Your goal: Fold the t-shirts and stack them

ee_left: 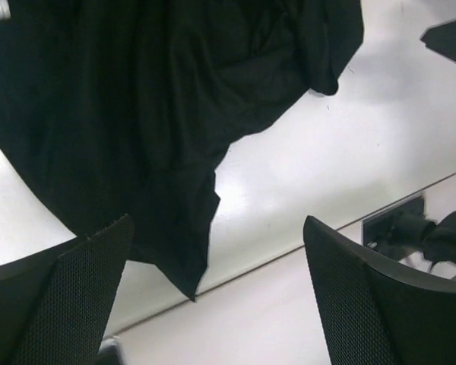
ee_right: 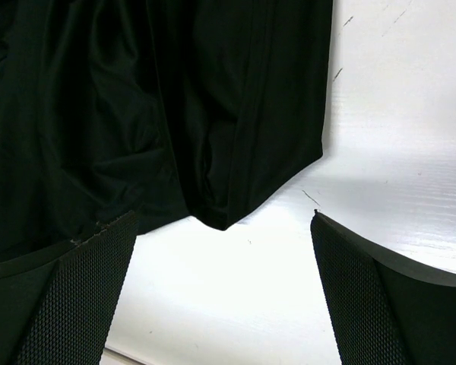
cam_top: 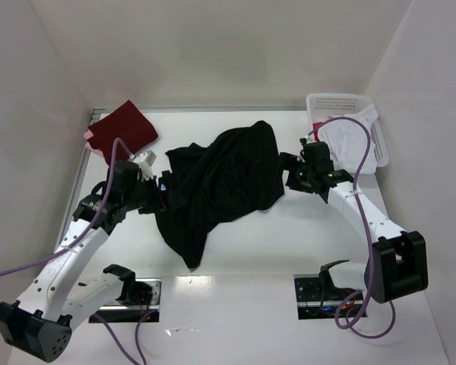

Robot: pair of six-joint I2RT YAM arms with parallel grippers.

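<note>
A black T-shirt (cam_top: 224, 179) lies crumpled and spread unevenly across the middle of the table, one part pointing toward the front edge. Over its left side hangs my left gripper, open, its fingers wide apart with no cloth between them. My right gripper is also open, by the shirt's right edge; the black cloth (ee_right: 213, 114) shows beyond its fingers. At the back left sits a folded dark red shirt (cam_top: 125, 131), with pink cloth (cam_top: 90, 137) peeking out beside it.
A white basket (cam_top: 338, 100) at the back right holds white cloth (cam_top: 349, 141) and a bit of red. Bare white table (cam_top: 251, 247) lies in front and to the right of the black shirt. Walls close in the back and sides.
</note>
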